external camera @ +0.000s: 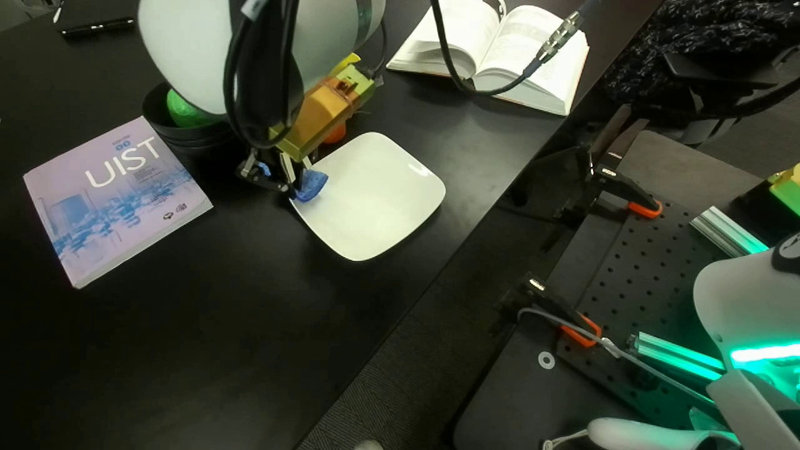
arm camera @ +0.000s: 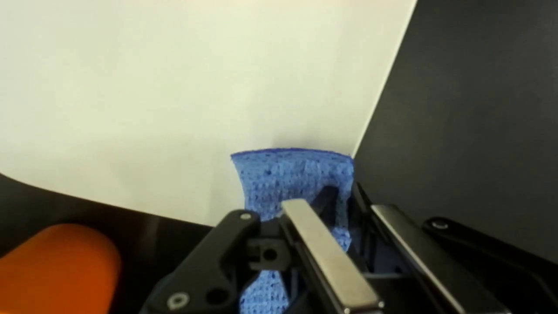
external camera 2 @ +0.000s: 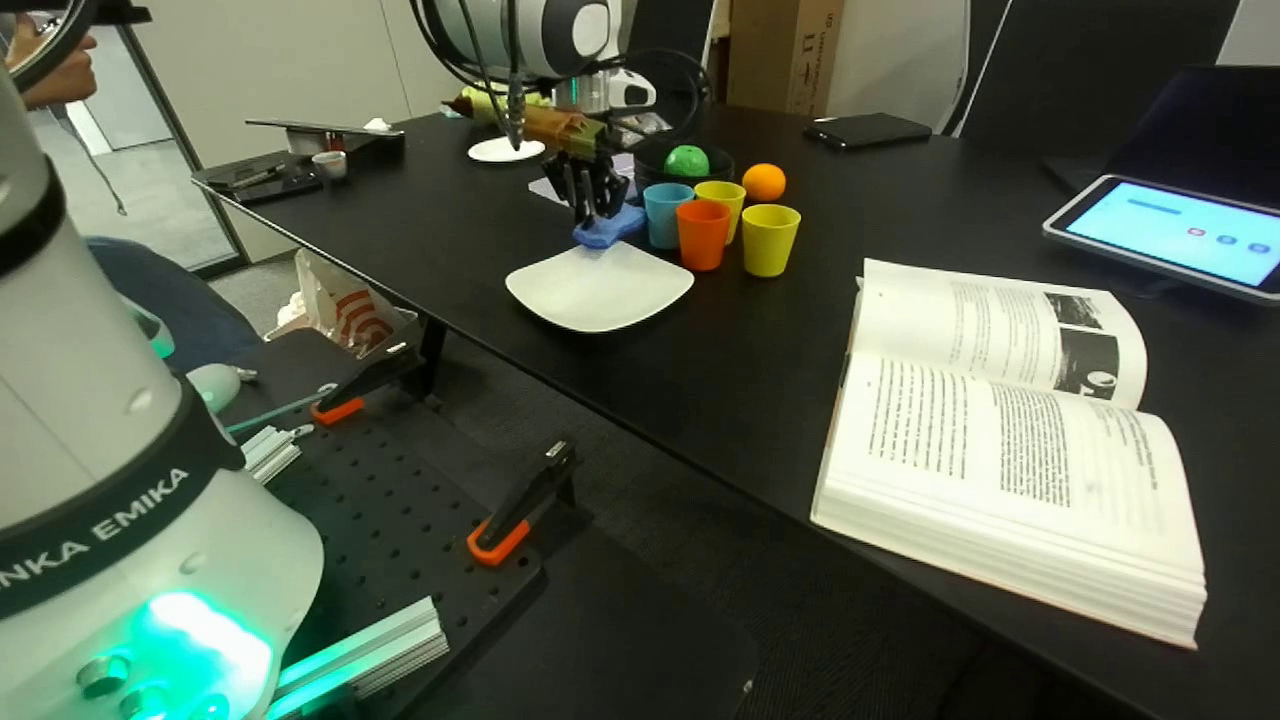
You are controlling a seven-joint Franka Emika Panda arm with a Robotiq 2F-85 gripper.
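A blue sponge-like cloth point(external camera: 311, 185) is pinched in my gripper, which is shut on it. The white square plate point(external camera: 375, 202) lies on the black table, and the cloth overlaps its far-left edge in exterior view 1. From the wrist, the cloth's leading edge point(arm camera: 293, 155) appears over the plate point(arm camera: 157, 94) close to its right border. In exterior view 2 the cloth point(external camera 2: 614, 226) sits at the plate's back edge; whether it touches the plate I cannot tell. Parts of the cloth are hidden behind the fingers point(arm camera: 329, 251).
Several cups stand close by the plate, the orange cup point(external camera 2: 703, 234) nearest. Behind them is a black bowl point(external camera: 191, 135) with a green ball. A UIST book point(external camera: 120, 195) lies to the left, an open book point(external camera 2: 1008, 468) to the right. The front-left table is clear.
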